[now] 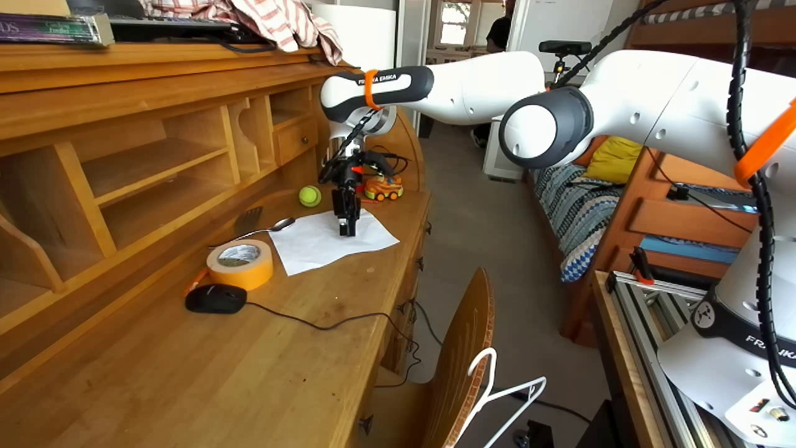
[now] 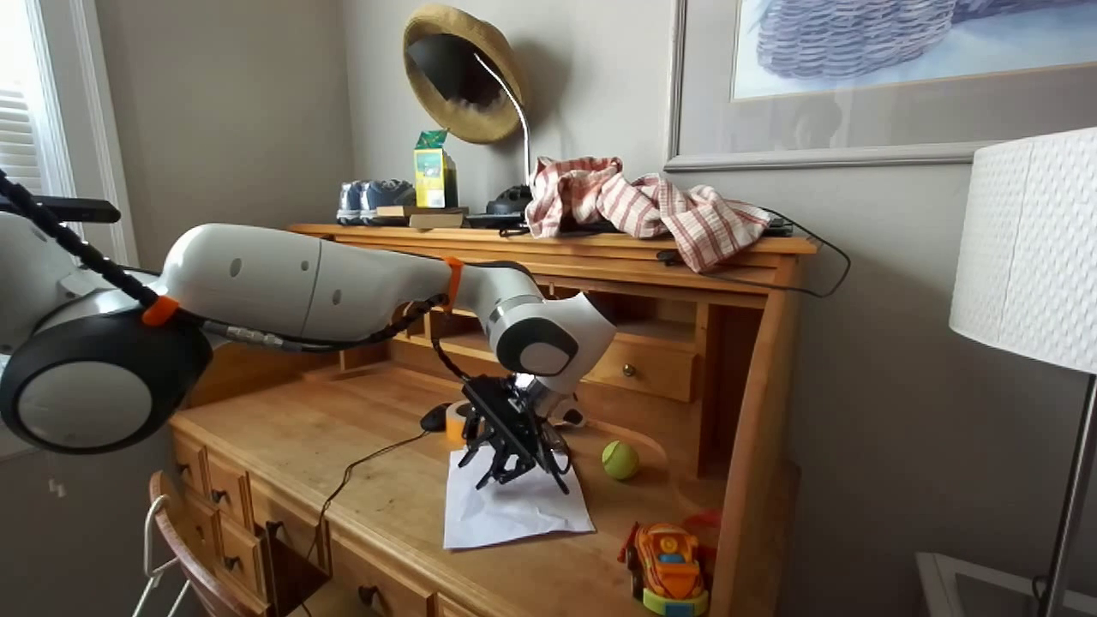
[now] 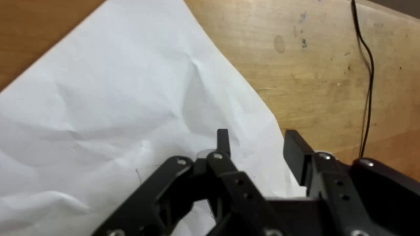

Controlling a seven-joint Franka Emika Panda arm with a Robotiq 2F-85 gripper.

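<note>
A creased white sheet of paper (image 1: 328,245) lies on the wooden desk. Low over it, pointing down, is my gripper (image 1: 347,230); whether the tips touch the paper is unclear. In the wrist view the black fingers (image 3: 223,141) stand apart with a gap between them, so the gripper is open. Only paper shows in that gap, and the right finger lies over the sheet's edge. Faint pen marks (image 3: 138,175) show on the paper.
Near the sheet sit a tape roll (image 1: 257,272), a spoon (image 1: 283,223), a tennis ball (image 1: 310,195), a black mouse (image 1: 216,298) and a toy car (image 1: 384,188). Shelving (image 1: 160,160) borders the back. The desk's near part is clear except for the mouse cable.
</note>
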